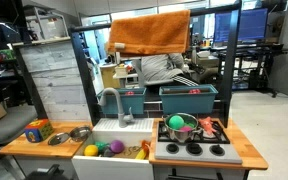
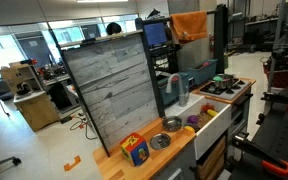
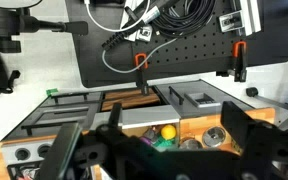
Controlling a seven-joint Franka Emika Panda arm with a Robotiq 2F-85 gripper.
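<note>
My gripper stands open in the wrist view, with dark fingers spread wide at the lower edge and nothing seen held between them. Beyond it lies the toy kitchen counter. The white sink (image 1: pixel 101 136) holds several colourful toy foods, among them a purple one (image 1: pixel 116 146) and a yellow one (image 3: pixel 168 132). On the stove at the right, a metal pot (image 1: pixel 181 123) contains a green item (image 1: pixel 176 122). Two metal bowls (image 2: pixel 172 124) and a colourful yellow-and-blue box (image 2: pixel 135 149) rest on the wooden counter left of the sink.
A faucet (image 1: pixel 118 103) rises behind the sink. Teal bins (image 1: pixel 187 100) and an orange towel (image 1: pixel 150 34) are on the rack at the back. Cables (image 3: pixel 184 18) lie on the black surface near the arm. Wooden counter around the box is partly bare.
</note>
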